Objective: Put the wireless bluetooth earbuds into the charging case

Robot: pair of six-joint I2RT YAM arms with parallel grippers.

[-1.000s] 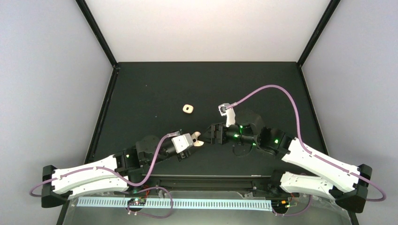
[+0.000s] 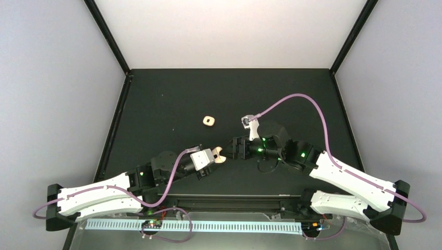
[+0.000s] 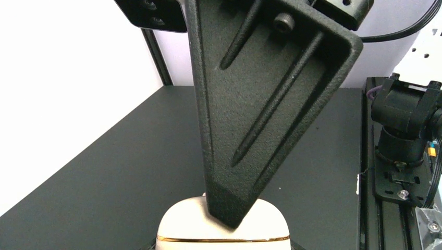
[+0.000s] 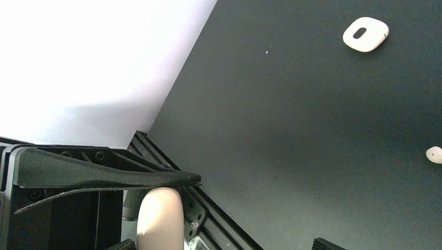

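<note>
Low in the middle of the top view, my left gripper is shut on the cream charging case. My right gripper stands open just right of the case. In the left wrist view, a black fingertip lies over the case's rounded top. The right wrist view shows the pale case under a black finger at lower left. A small white piece, possibly an earbud, shows at that view's right edge; whether it is held cannot be told.
A white rounded-square piece with a hole lies on the black table behind the grippers. The back of the table is otherwise clear.
The right arm has shifted slightly left near the case. The left arm looks unmoved.
</note>
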